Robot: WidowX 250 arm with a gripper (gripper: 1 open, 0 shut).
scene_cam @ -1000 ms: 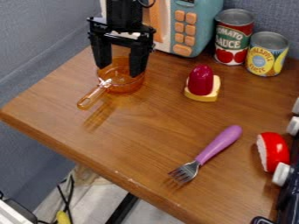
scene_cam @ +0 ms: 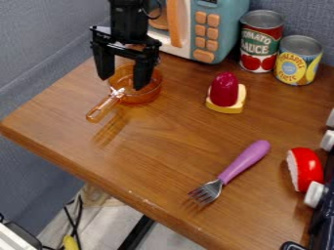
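Note:
The black gripper [scene_cam: 125,59] hangs over an amber transparent pan [scene_cam: 140,92] at the back left of the table, its two fingers apart at the pan's rim with nothing visible between them. The pan's handle points toward the front left. A red object on a yellow piece [scene_cam: 225,96] stands to the right. A fork with a purple handle [scene_cam: 241,163] lies near the front.
A toy microwave [scene_cam: 202,29], a tomato sauce can [scene_cam: 259,44] and a yellow can [scene_cam: 298,63] stand at the back. A red and white item [scene_cam: 302,168] and dark objects line the right edge. The table's left front [scene_cam: 92,137] is clear.
The gripper has moved slightly left above the pan, and a little lower in the picture. The other objects look unchanged.

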